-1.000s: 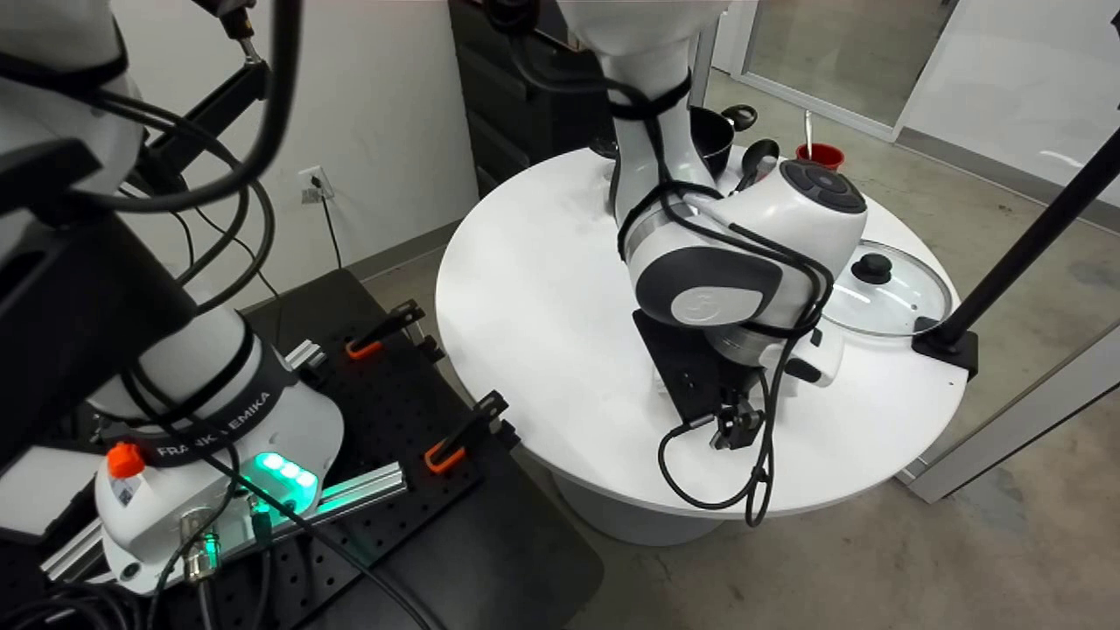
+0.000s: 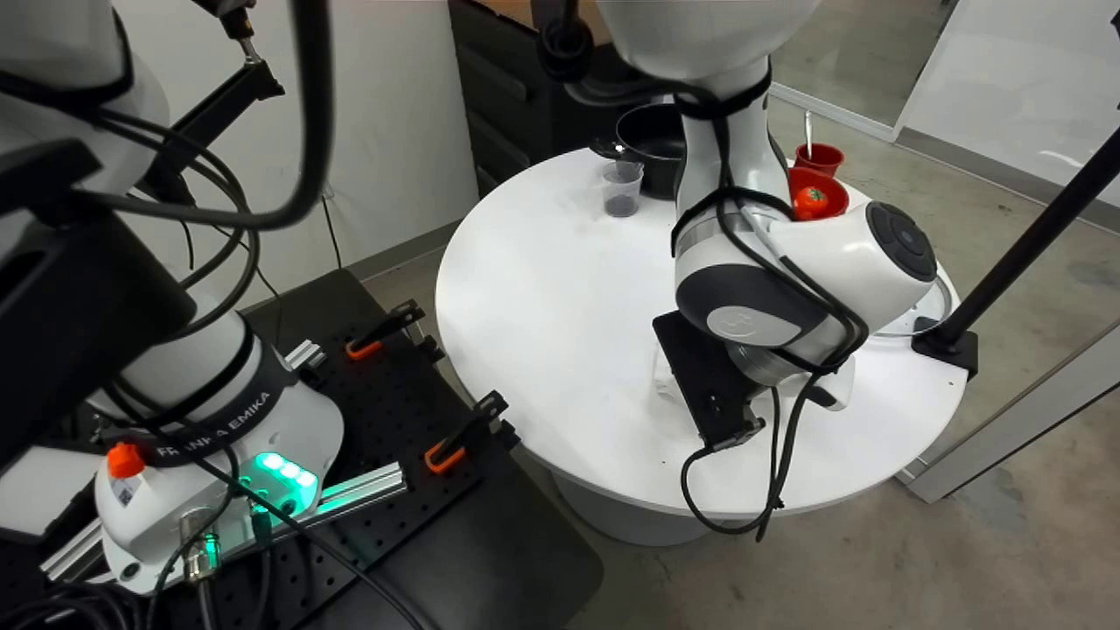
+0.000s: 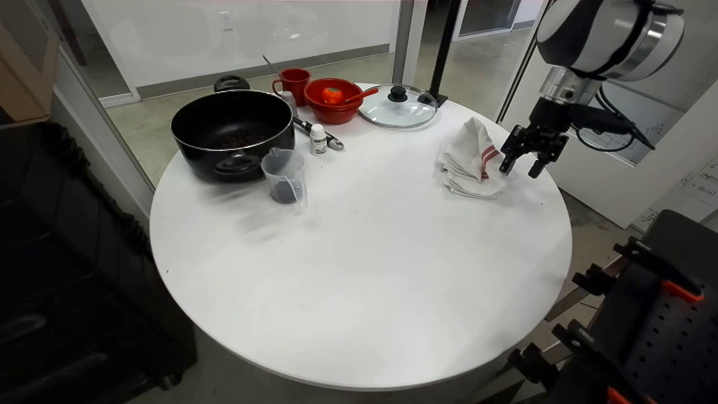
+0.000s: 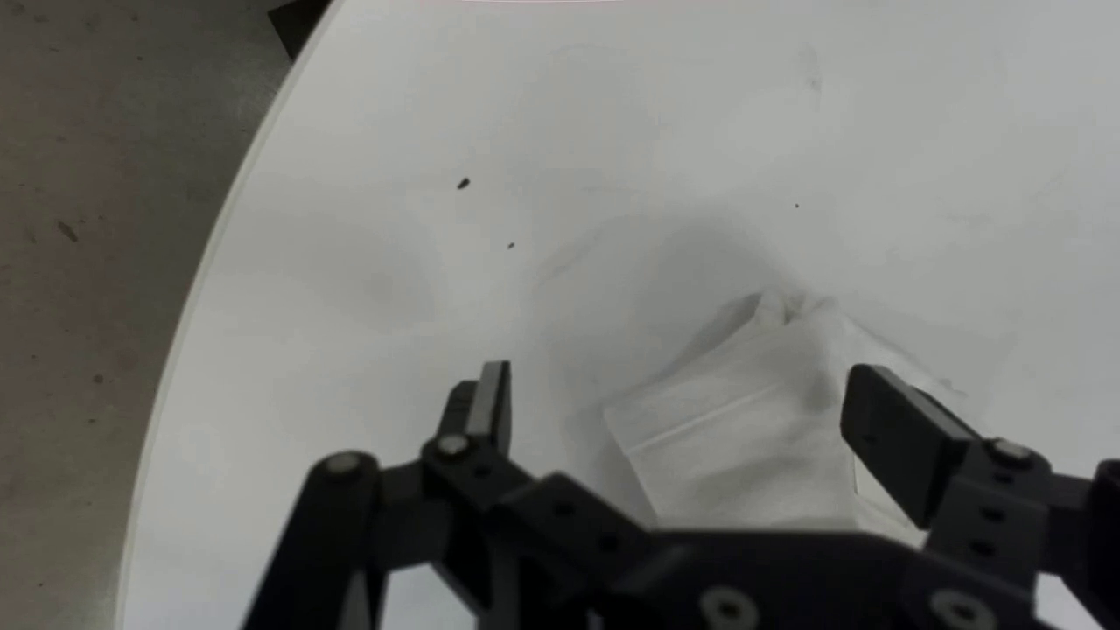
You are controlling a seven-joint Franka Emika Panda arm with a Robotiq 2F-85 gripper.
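A folded white cloth (image 3: 469,158) with red stripes lies rumpled on the right side of the round white table in exterior view 2. My gripper (image 3: 521,167) points down just beside it, fingers apart and empty; whether a fingertip touches the cloth is hard to tell. From the wrist, the cloth (image 4: 751,430) appears below the open gripper, nearer the right finger and partly hidden by it. The arm covers most of that area in exterior view 1.
A black pot (image 3: 232,131), clear measuring cup (image 3: 284,176), small white bottle (image 3: 318,139), red mug (image 3: 294,86), red bowl (image 3: 331,113) holding a tomato, and glass lid (image 3: 398,111) stand along the far side. The table's middle and front (image 3: 363,283) are bare.
In exterior view 1 the arm and hand have shifted right. They now cover most of the glass lid, while the measuring cup and the red bowl with the tomato have come into sight.
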